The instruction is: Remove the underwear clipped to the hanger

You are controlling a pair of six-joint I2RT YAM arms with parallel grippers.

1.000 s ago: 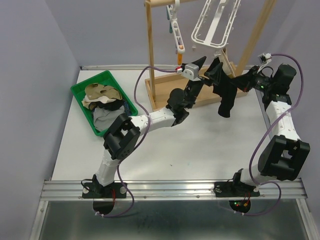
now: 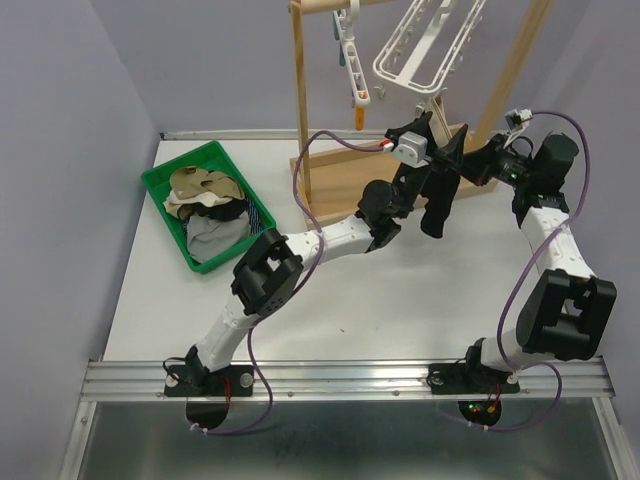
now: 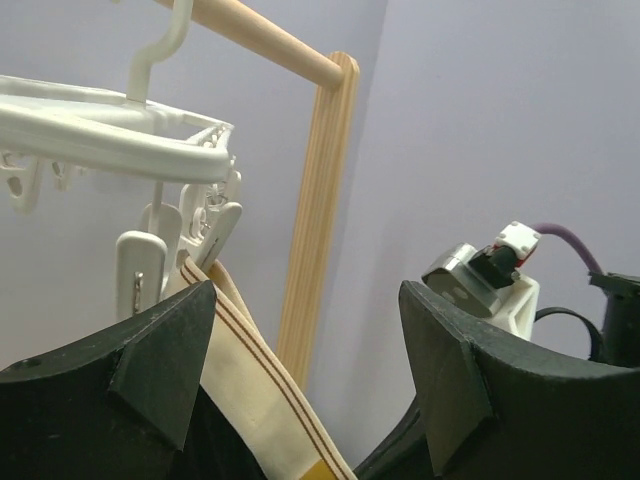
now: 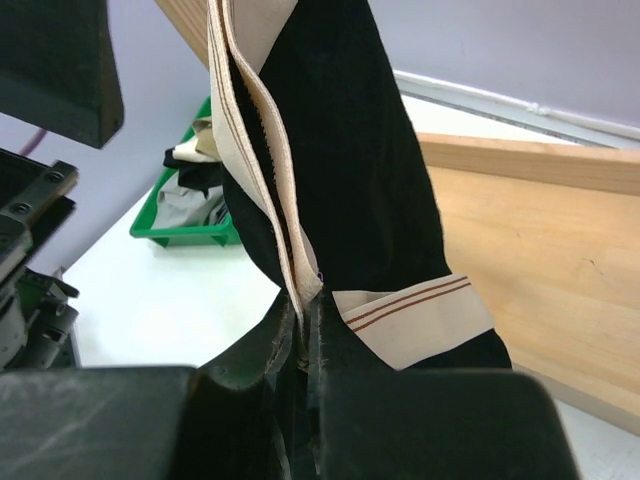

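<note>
Black underwear (image 2: 440, 196) with a cream, brown-striped waistband (image 3: 265, 385) hangs below a white clip hanger (image 2: 428, 50). One clip (image 3: 210, 230) still grips a corner of the waistband in the left wrist view. My left gripper (image 2: 448, 142) is open just below that clip; its two fingers (image 3: 440, 375) stand wide apart, with the waistband rising between them. My right gripper is shut on the underwear, pinching the folded waistband edge from the right side. Cloth and arms hide the right fingertips in the top view.
A green basket (image 2: 160, 200) of folded clothes stands at the left. The wooden rack's posts (image 2: 301, 100) and base (image 2: 350, 180) surround the hanging area. Another white hanger (image 2: 350, 50) with an orange-tipped clip hangs nearby. The front of the white table (image 2: 400, 310) is bare.
My left gripper has moved right, coming to the waistband beneath the clip. My right gripper, keeping its hold, has shifted slightly left along with the cloth and hanger.
</note>
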